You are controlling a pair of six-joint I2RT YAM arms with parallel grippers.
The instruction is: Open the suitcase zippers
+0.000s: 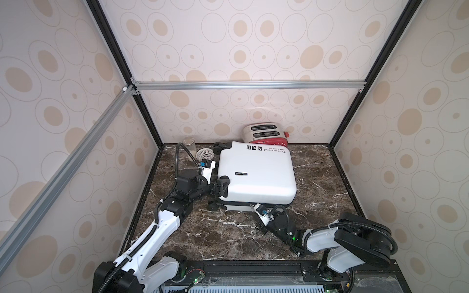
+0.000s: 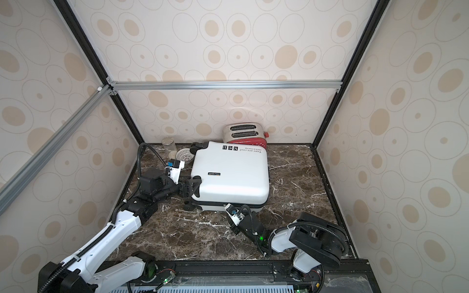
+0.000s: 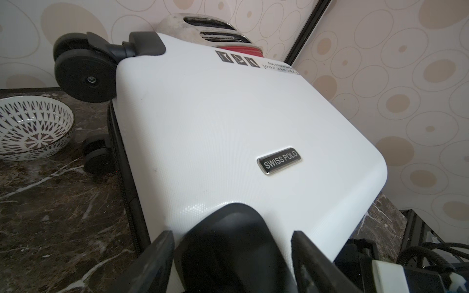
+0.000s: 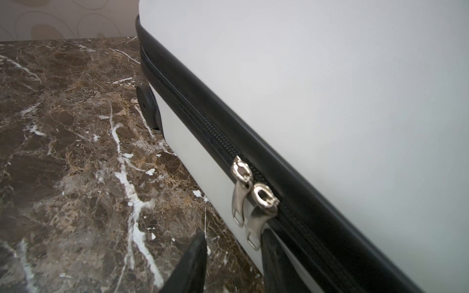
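The white suitcase [image 1: 256,173] lies flat on the marble table, its black zipper band [image 4: 210,127] running along the near side. Two metal zipper pulls, the farther one [image 4: 239,195] and the nearer one [image 4: 260,214], hang side by side from that band. Between the fingers of my left gripper is the suitcase's black corner wheel mount [image 3: 232,258], and the gripper is shut on it. My right gripper is part open at the near side. Its right finger [image 4: 273,261] appears close to the nearer pull; contact cannot be made out. Nothing is held there.
Behind the suitcase stands a red and cream toaster [image 1: 266,134]. A patterned bowl [image 3: 34,127] and a jar [image 2: 169,144] sit at the back left. Bare marble [image 1: 229,239] lies in front, and there is free room to the right.
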